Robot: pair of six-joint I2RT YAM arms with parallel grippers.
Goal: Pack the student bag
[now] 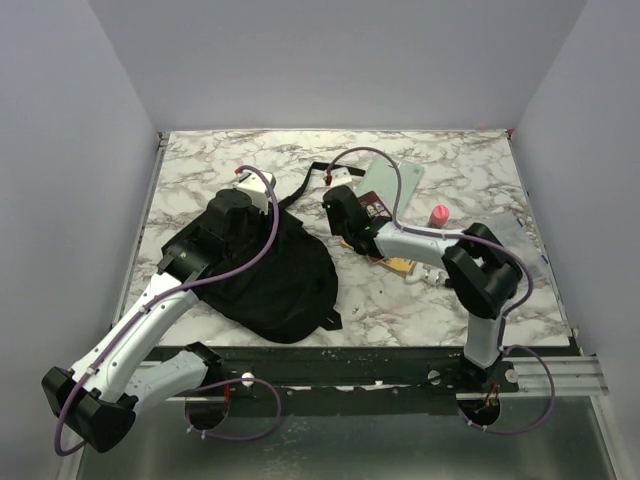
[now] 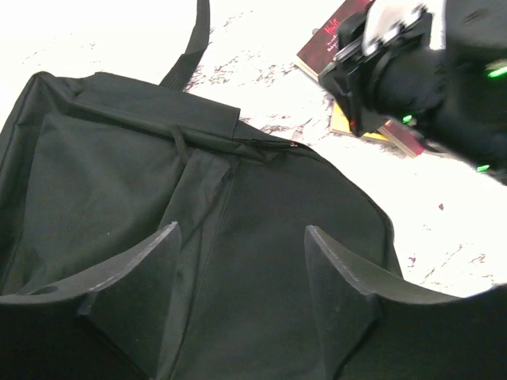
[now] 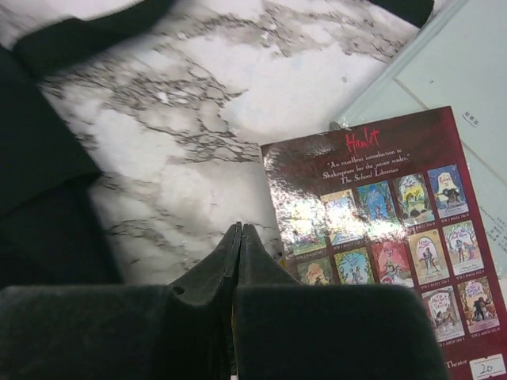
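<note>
The black student bag lies on the left of the marble table, its top flat over the front part in the top view. My left gripper hangs over the bag, fingers apart with nothing between them. My right gripper is shut, nothing visible between its fingertips, beside a dark red Hamlet book that lies on a yellow book. A pale green folder lies behind the Hamlet book.
A black strap runs behind the bag. A pink bottle, a small white object and a clear pouch are on the right. The table's back left is otherwise clear.
</note>
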